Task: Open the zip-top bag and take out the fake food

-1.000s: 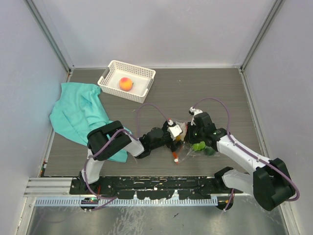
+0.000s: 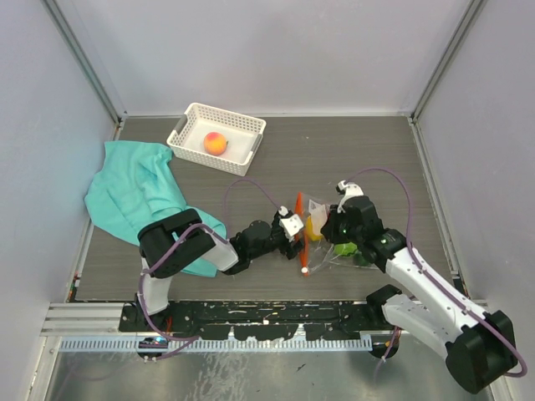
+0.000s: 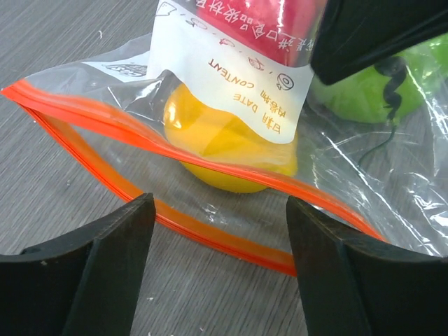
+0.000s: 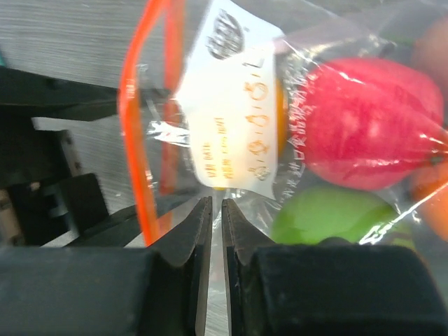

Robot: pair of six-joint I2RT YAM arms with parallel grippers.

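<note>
A clear zip top bag [image 3: 413,168] with an orange zip strip [image 3: 91,112] lies with its mouth spread, a gap showing between the two orange edges. Inside are a yellow piece [image 3: 220,140], a red piece [image 4: 371,122] and a green piece [image 4: 336,215]; a white printed label covers part of the yellow one. At the mouth, my left gripper stands open, its fingertips overlapping the nearer orange edge. Over the bag's film, my right gripper has its fingertips only slightly apart. Whether film lies in that narrow gap is unclear.
At the back left, a white basket [image 2: 192,154] holds a peach-coloured fruit [image 2: 215,144]. A teal cloth [image 2: 125,192] covers the left of the table. The back right of the table [image 2: 334,150] is clear.
My left gripper has drawn back leftward. The right one has shifted to the right, away from the zip edge. More of the orange strip and the yellow piece shows.
</note>
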